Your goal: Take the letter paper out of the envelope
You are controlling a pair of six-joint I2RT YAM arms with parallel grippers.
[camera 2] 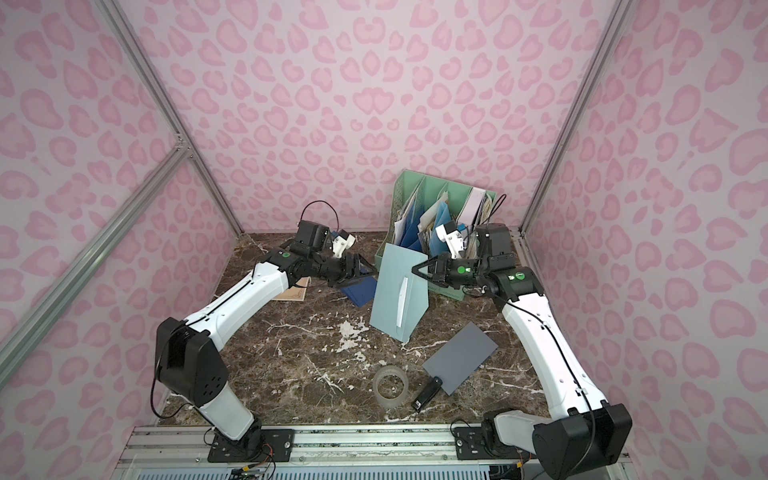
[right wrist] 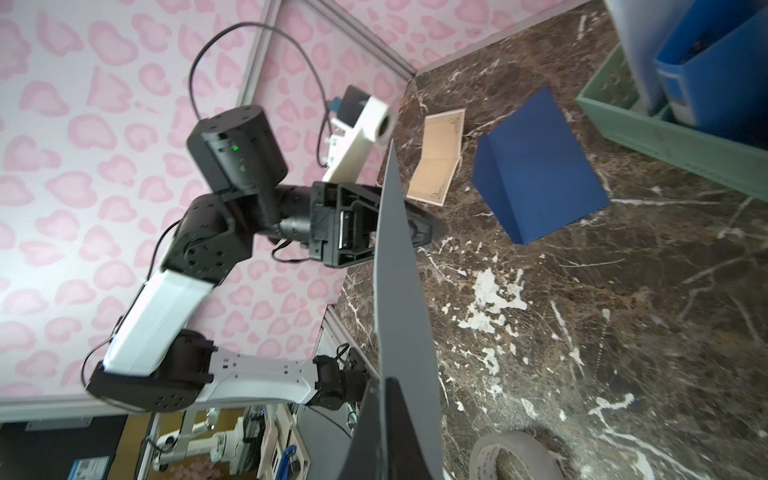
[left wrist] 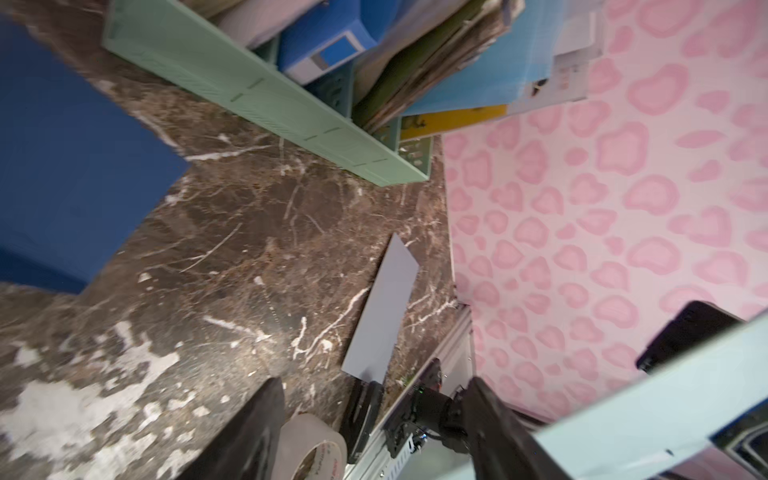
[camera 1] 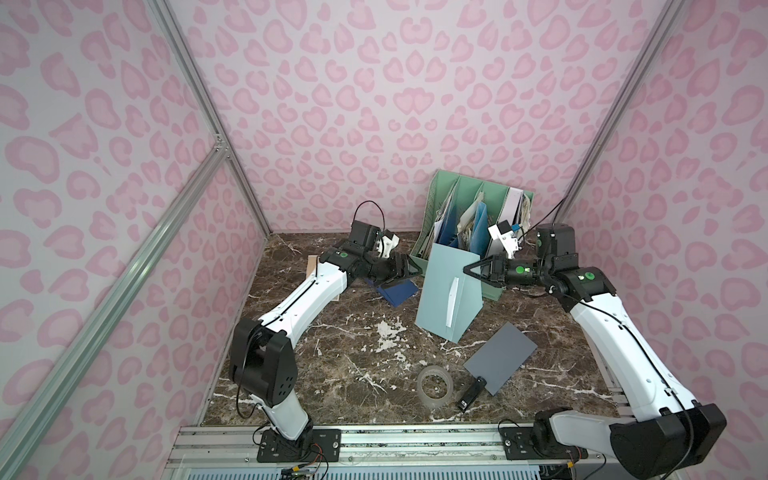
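Observation:
A pale blue envelope (camera 1: 438, 296) hangs upright from my right gripper (camera 1: 473, 270), whose fingers are shut on its edge. A narrow white strip (camera 1: 451, 304) shows on its near face; whether that is letter paper or part of the envelope I cannot tell. In the right wrist view the envelope (right wrist: 404, 320) appears edge-on between the fingers. My left gripper (camera 1: 408, 268) stands open just left of the envelope, with nothing between its fingers.
A green file holder (camera 2: 412, 180) full of folders stands at the back right. A dark blue folded card (right wrist: 544, 176) and a tan card (right wrist: 436, 152) lie behind left. A tape roll (camera 1: 434, 386) and a grey board (camera 1: 500, 356) with a black handle lie at the front right.

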